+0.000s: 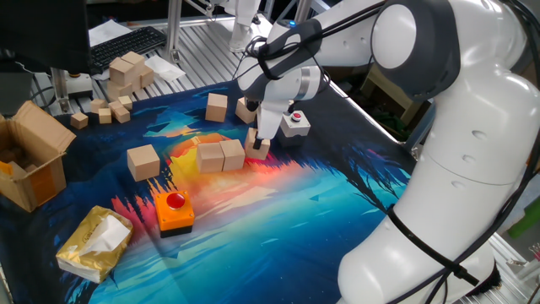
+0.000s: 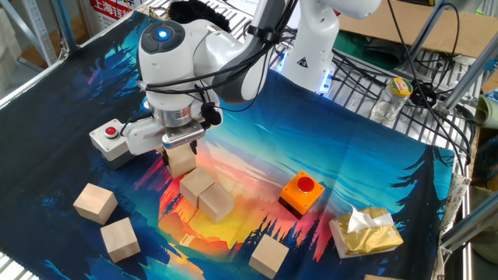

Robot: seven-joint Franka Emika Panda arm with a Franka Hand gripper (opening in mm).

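Observation:
My gripper (image 2: 180, 152) points down over a wooden cube (image 2: 182, 162), with a dark fingertip at either side of it in exterior view 2. Whether the fingers press on the cube or only stand around it, I cannot tell. In exterior view 1 the same cube (image 1: 260, 149) is partly covered by the hand and appears to be at table level. Just beside it, two wooden cubes lie against each other in a row, one nearer (image 1: 233, 155) and one farther (image 1: 209, 158) from the gripper.
Other loose cubes lie at the back (image 1: 216, 107), behind the hand (image 1: 245, 111) and at the left (image 1: 143, 163). A grey box with a red button (image 1: 294, 125) stands close to the hand. An orange button box (image 1: 175, 214) and tissue pack (image 1: 95, 244) occupy the front left.

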